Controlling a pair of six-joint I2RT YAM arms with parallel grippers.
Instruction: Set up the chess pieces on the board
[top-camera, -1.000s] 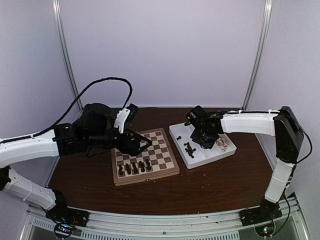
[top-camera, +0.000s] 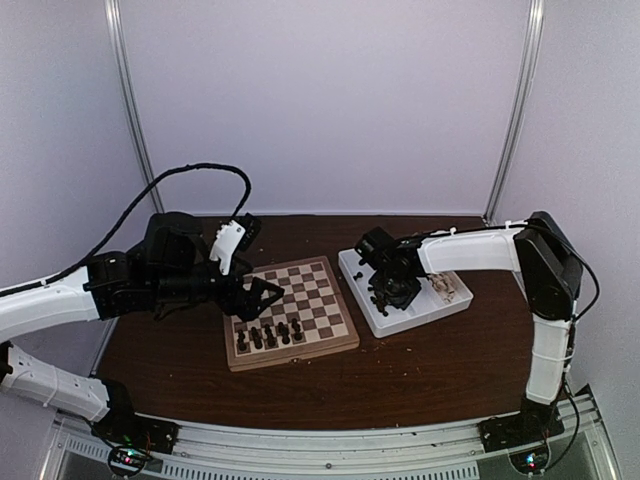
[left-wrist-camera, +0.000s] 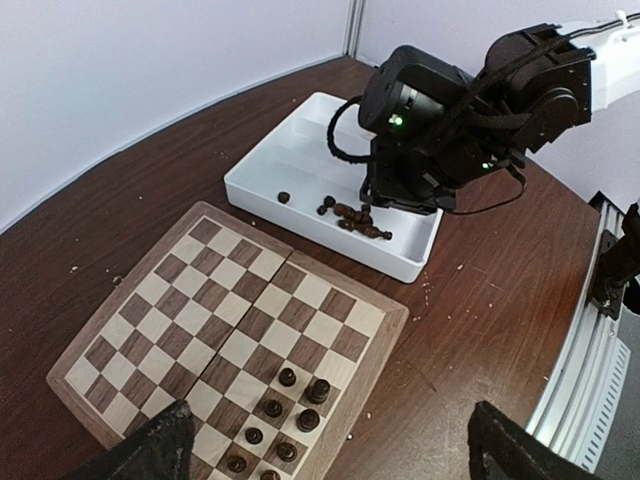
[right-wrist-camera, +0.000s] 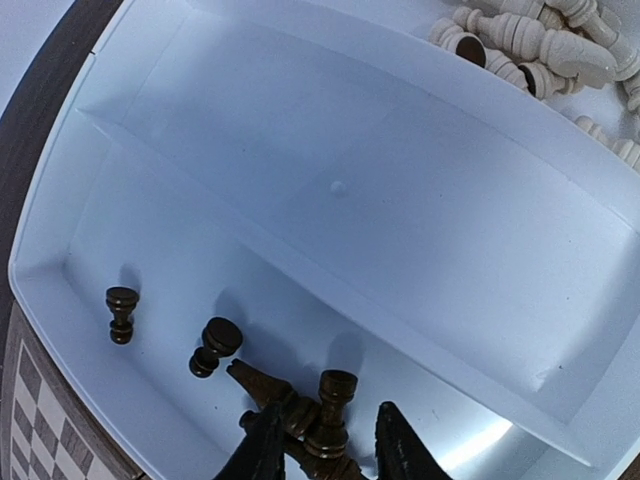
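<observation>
The wooden chessboard (top-camera: 312, 290) carries several dark pieces standing along its near side; in the left wrist view one of them, a dark piece (left-wrist-camera: 318, 390), stands near the board edge. Over the board my left gripper is open, its fingers (left-wrist-camera: 160, 445) wide apart and empty. In the white tray (right-wrist-camera: 330, 190), an upright-looking dark piece (right-wrist-camera: 336, 395) leans among lying dark pieces (right-wrist-camera: 270, 388). My right gripper is partly open above them, one finger on either side of that piece, with gaps visible. Two small dark pawns (right-wrist-camera: 121, 315) lie apart to the left.
A divider (right-wrist-camera: 290, 268) splits the tray, and white pieces (right-wrist-camera: 530, 40) are heaped in a separate compartment. The board's far squares (left-wrist-camera: 205, 260) are bare. Brown table (top-camera: 450, 370) is clear in front of the tray.
The right arm has moved left over the dark pieces in the tray. My left gripper has drawn back to the left above the board. The pieces on the board look unchanged.
</observation>
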